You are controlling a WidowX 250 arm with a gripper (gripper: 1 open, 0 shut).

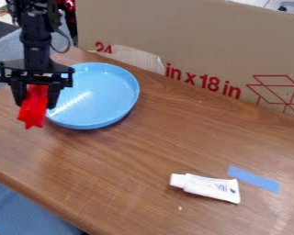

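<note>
My black gripper is at the left of the table, shut on a red object that hangs below its fingers, overlapping the left edge of the blue plate in this view. A white tube lies at the lower right of the table.
A blue strip lies beside the tube. A large cardboard box stands along the back. The middle and front of the wooden table are clear; its front-left edge drops to a blue surface.
</note>
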